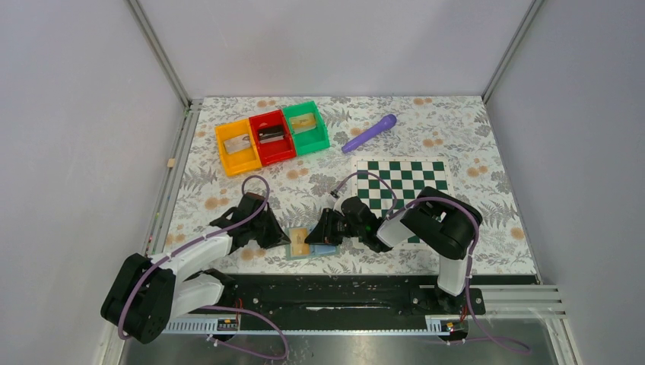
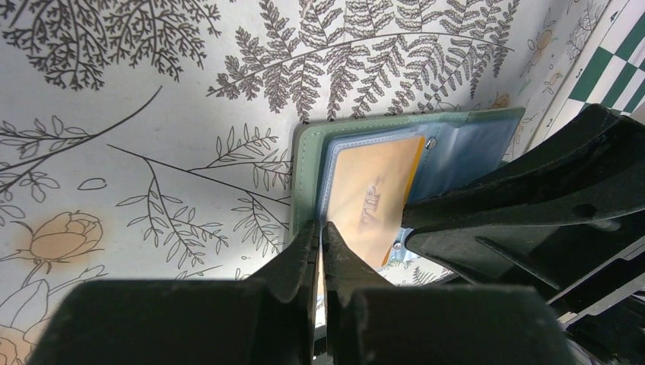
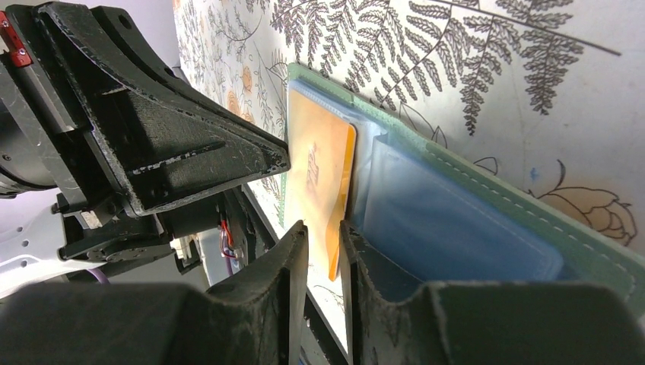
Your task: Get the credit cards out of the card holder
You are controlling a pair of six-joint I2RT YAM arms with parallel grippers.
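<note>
The card holder [image 2: 306,167], green-edged with blue inner pockets, lies open on the table between my two arms. A gold card [image 2: 373,190] marked VIP sits in its left pocket, its orange edge showing. My left gripper is shut at the holder's left edge, with nothing visible between its fingers. At the card's orange edge stands my right gripper, open, its fingertips close to that edge; whether they touch it cannot be told. The blue pocket [image 3: 449,205] on the other side shows no card.
Toward the back stand yellow [image 1: 242,160], red [image 1: 278,150] and green [image 1: 313,138] bins, each with something flat inside. A purple microphone-shaped object [image 1: 369,134] lies to their right. A checkered board [image 1: 395,182] lies partly under the right arm.
</note>
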